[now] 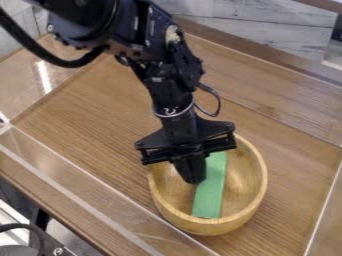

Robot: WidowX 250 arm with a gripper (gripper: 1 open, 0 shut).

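Observation:
A tan bowl point(241, 210) sits at the lower right of the wooden table, with a flat green rectangular object point(209, 197) lying inside it. My black gripper point(191, 172) hangs over the left part of the bowl, fingertips low beside the upper end of the green object. It looks shut; nothing clearly shows between its fingers. The gripper body hides the back left rim of the bowl.
The bare wooden table point(94, 120) is clear to the left and behind. A pale grey wall point(254, 35) runs along the back. A black cable point(20, 232) shows at the lower left corner, beside the table's edge.

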